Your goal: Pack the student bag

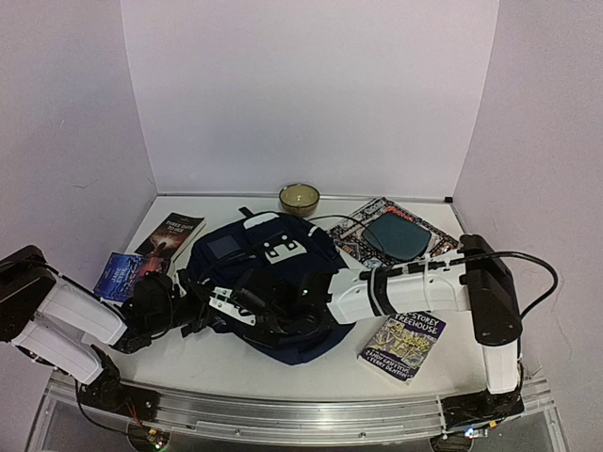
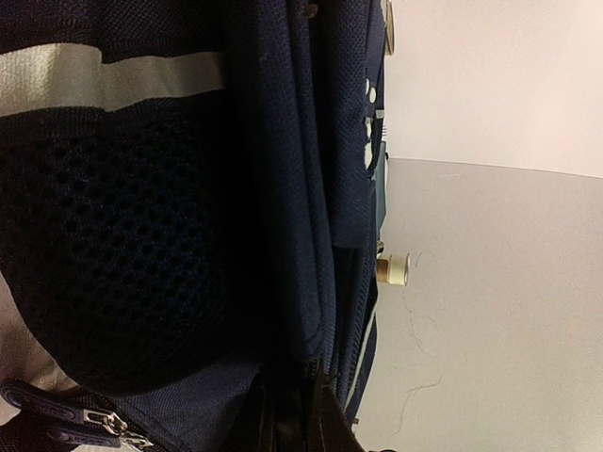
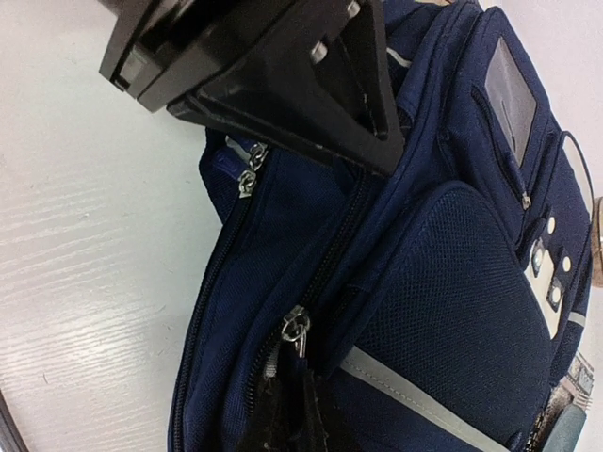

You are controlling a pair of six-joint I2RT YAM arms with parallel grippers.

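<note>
A dark blue backpack (image 1: 283,250) lies in the middle of the table, its near part covered by my right arm. In the right wrist view, my right gripper is shut on a zipper pull (image 3: 297,330) along the bag's side seam. Its fingertips are dark and partly lost against the cloth. My left gripper is close by at the bag's left side, its narrow fingers together on the edge of the fabric (image 2: 292,254). The left gripper's black body also appears at the top of the right wrist view.
Two books, one dark (image 1: 171,235) and one blue (image 1: 127,276), lie at the left. A treehouse book (image 1: 403,346) lies front right. Behind it are a patterned item (image 1: 429,234) and a teal pouch (image 1: 396,235). A bowl (image 1: 300,198) stands at the back.
</note>
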